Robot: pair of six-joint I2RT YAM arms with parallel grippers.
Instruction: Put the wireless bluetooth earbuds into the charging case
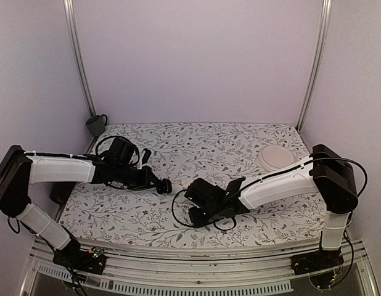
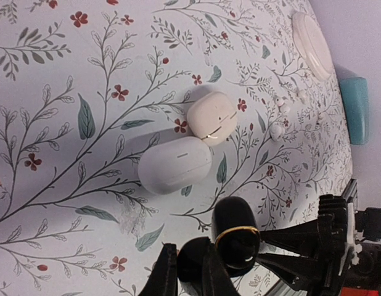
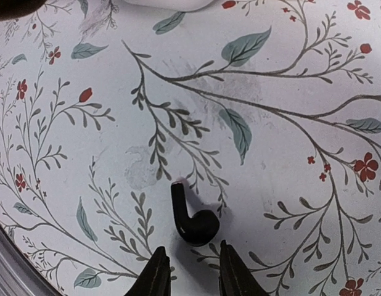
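Observation:
A black earbud [image 3: 196, 225] with its stem lies on the patterned table just beyond the fingertips of my right gripper, which stands part open with nothing between its fingers. My left gripper is shut on the black charging case [image 1: 163, 187], held low over the table. In the left wrist view a black lid-like part with a gold band [image 2: 237, 216] shows beside the fingers, near the right gripper's black fingers at the right edge.
A white case [image 2: 175, 163] and a cream case [image 2: 212, 114] lie near the middle, with small white pieces [image 2: 277, 129] beyond. A round pale lid [image 1: 277, 155] is at the back right, a grey mug [image 1: 95, 125] at the back left. A teal object [image 2: 354, 111] shows past the table.

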